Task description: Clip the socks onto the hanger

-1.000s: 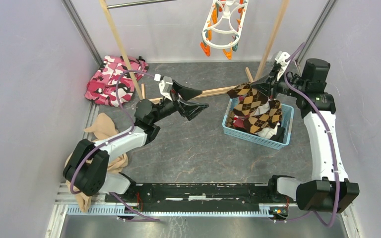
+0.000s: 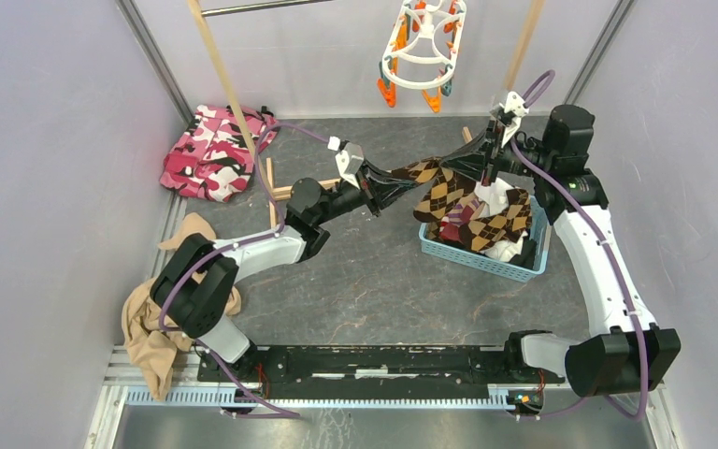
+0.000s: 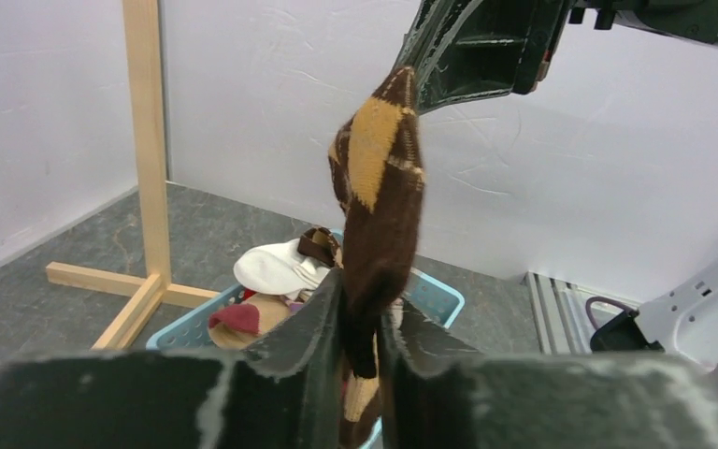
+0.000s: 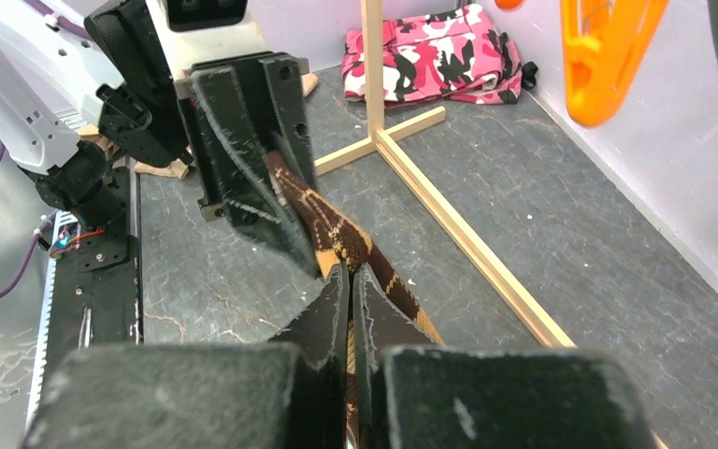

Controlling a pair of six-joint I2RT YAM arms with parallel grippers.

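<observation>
A brown and yellow argyle sock [image 2: 441, 196] stretches between my two grippers above the basket. In the top view my left gripper [image 2: 413, 181] is shut on the sock's left end. The left wrist view shows the dark sock [image 3: 379, 201] pinched between its fingers. My right gripper [image 2: 449, 163] is shut on the other end of the sock, with the cloth [image 4: 337, 229] showing at its fingertips in the right wrist view. The white round hanger [image 2: 423, 47] with orange and teal clips [image 2: 432, 99] hangs at the top, behind the grippers.
A light blue basket [image 2: 480, 265] below holds more socks, white and argyle among them. The wooden stand [image 2: 226, 79] frames the back. A pink camouflage bag [image 2: 210, 154] and beige cloth [image 2: 150, 327] lie at left. The front middle floor is clear.
The left gripper moved right and went from open to shut on the sock's free end. My right gripper shifted left with the sock.
</observation>
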